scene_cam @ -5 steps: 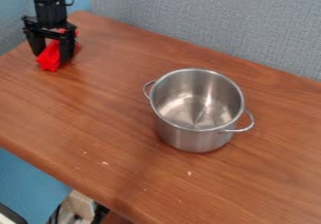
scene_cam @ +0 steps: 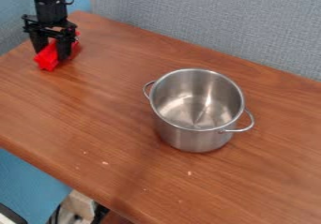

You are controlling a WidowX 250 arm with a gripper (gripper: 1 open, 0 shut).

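My black gripper [scene_cam: 51,42] is at the far left end of the wooden table, lowered over a red object [scene_cam: 49,59] lying on the surface. The red object shows on both sides of the fingers, partly hidden by them; whether they are closed on it is unclear. A steel pot [scene_cam: 196,106] with two side handles stands upright and empty at the centre right.
The wooden table [scene_cam: 126,181] is bare between gripper and pot and along the front. A grey wall [scene_cam: 226,22] runs behind it. Beyond the left edge is a blue surface [scene_cam: 25,181], with some clutter at the lower left.
The gripper has shifted very slightly at the red object. The pot has not moved.
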